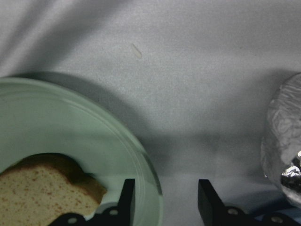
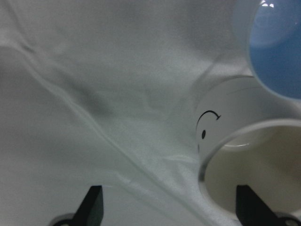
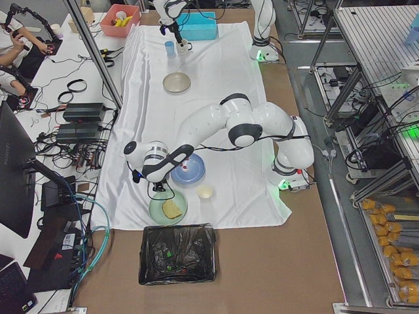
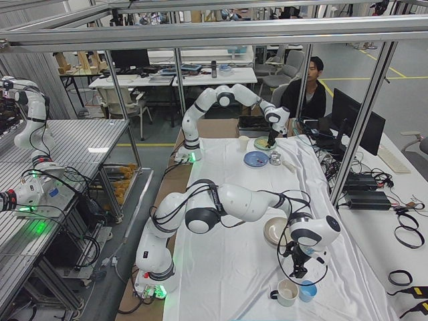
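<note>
My left gripper is open over the right rim of a green plate (image 1: 117,146) holding a bread slice (image 1: 51,193). A foil-covered object (image 1: 287,132) lies to the right. My right gripper is open over the cloth and a white mug (image 2: 225,108) with a drawn face, one finger over the mug's opening. A blue cup (image 2: 277,47) stands beside the mug.
A blue plate (image 3: 187,171) with small red pieces, a cream round item (image 3: 204,192) and a beige plate (image 3: 176,82) are on the white cloth. A black-lined tray (image 3: 177,255) lies beyond the cloth's edge.
</note>
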